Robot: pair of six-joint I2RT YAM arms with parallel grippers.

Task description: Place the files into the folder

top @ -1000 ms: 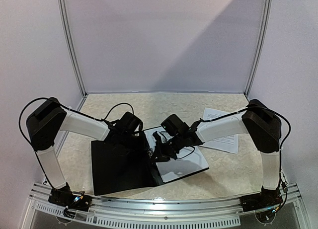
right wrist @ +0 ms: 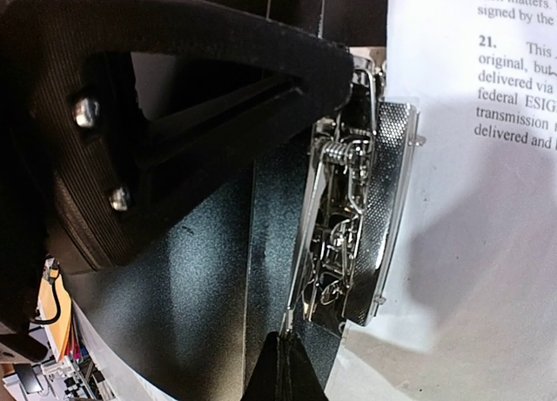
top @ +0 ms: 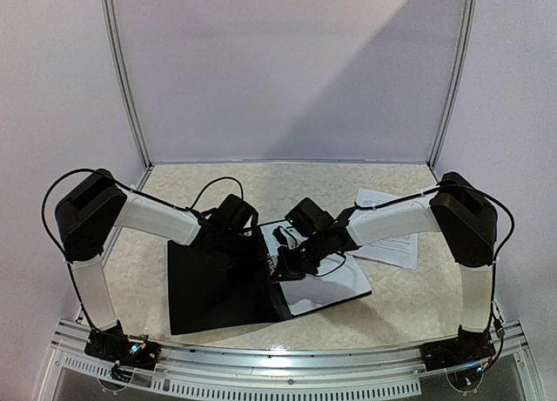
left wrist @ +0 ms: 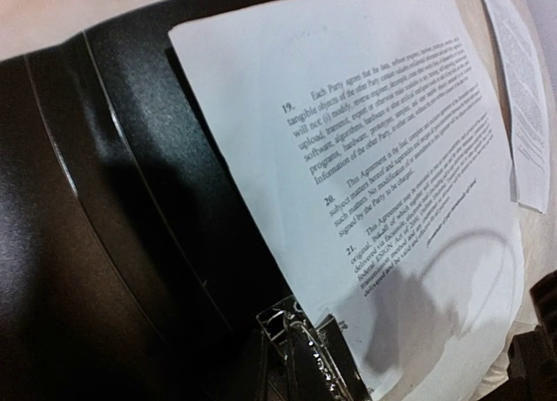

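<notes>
The black folder (top: 209,288) lies open on the table. Along its spine runs a metal clip (right wrist: 344,218), beside the left edge of a printed sheet (left wrist: 348,157) lying on the folder's right half. My left gripper is shut at the clip, its fingertips dark against the folder; nothing clearly shows between them. In the right wrist view, my right gripper is shut right at the lower end of the clip's lever. Whether the tips pinch the lever or only touch it is unclear. From above, both grippers partly hide the clip.
Another printed sheet (top: 392,244) rests on the table right of the folder, partly under my right arm. Both arms crowd together over the spine. Bare table (top: 287,188) shows behind the folder, and the frame rail (top: 287,357) runs along the front.
The folder with its sheet has slid slightly right and a little away from the front rail. Both arms have shifted right with it; the loose sheet at right has stayed put.
</notes>
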